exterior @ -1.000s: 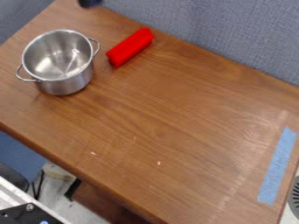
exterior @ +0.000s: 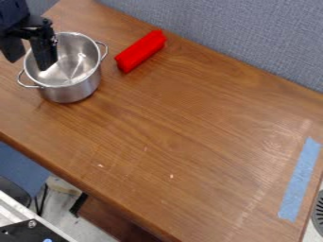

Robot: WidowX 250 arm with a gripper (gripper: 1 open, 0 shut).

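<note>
A steel pot (exterior: pixel 74 87) with wire handles stands at the left of the wooden table. My black gripper (exterior: pixel 28 57) reaches in from the upper left, open, its fingers hanging over the pot's left rim and partly hiding it; whether it touches the pot I cannot tell. A long red object (exterior: pixel 142 50) lies right of the pot, toward the back.
The wooden table (exterior: pixel 190 132) is bare across its middle and right. A strip of blue tape (exterior: pixel 299 179) is on its right side. A grey padded wall (exterior: pixel 246 33) runs behind the back edge.
My gripper has come down from the top edge of the view to the left side of the pot. The pot and the red object have not visibly moved.
</note>
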